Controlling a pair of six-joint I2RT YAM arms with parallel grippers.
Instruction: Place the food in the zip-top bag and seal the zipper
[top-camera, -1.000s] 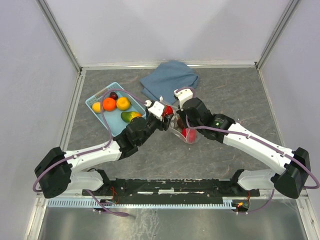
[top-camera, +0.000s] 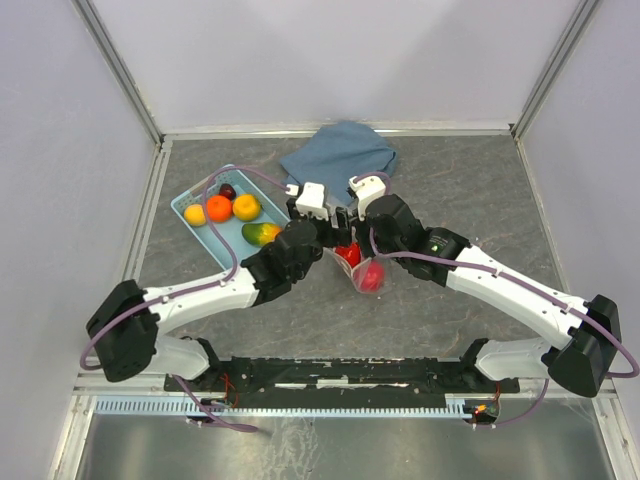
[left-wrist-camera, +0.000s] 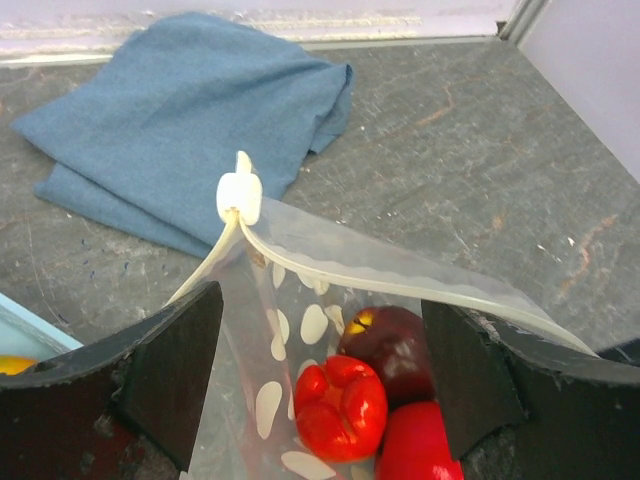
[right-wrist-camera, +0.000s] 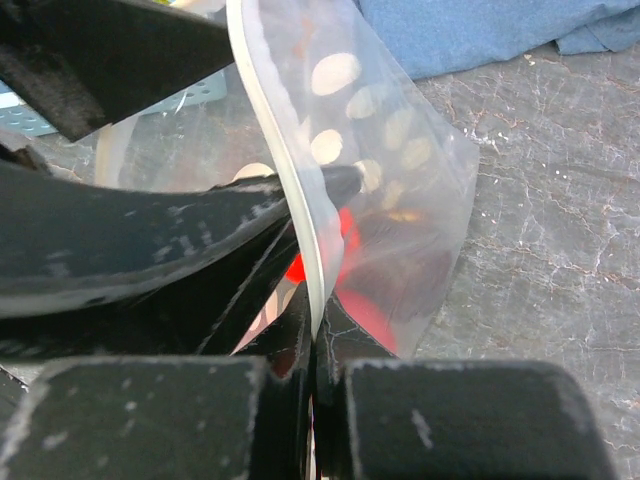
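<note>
The clear zip top bag (left-wrist-camera: 300, 240) stands with its mouth spread, a white slider at one end of its zipper. Inside it lie a red tomato-like piece (left-wrist-camera: 341, 409), a dark round fruit (left-wrist-camera: 388, 350) and another red item (left-wrist-camera: 417, 445). Over the bag mouth, my left gripper is part open, its fingers apart with the red piece lying below between them and seemingly loose. My right gripper is shut on the bag's zipper edge (right-wrist-camera: 290, 170), holding that side up. The left gripper's dark finger (right-wrist-camera: 150, 245) reaches into the mouth in the right wrist view.
A light blue basket (top-camera: 187, 203) at the left holds several fruits and vegetables, among them an orange (top-camera: 219, 208) and a mango (top-camera: 260, 234). Behind the bag lies a folded blue cloth (top-camera: 338, 160). The table's right side is clear.
My left gripper has moved rightward over the bag with the red piece, which now sits lower, inside the bag, with the fingers apart. The right arm has stayed in place.
</note>
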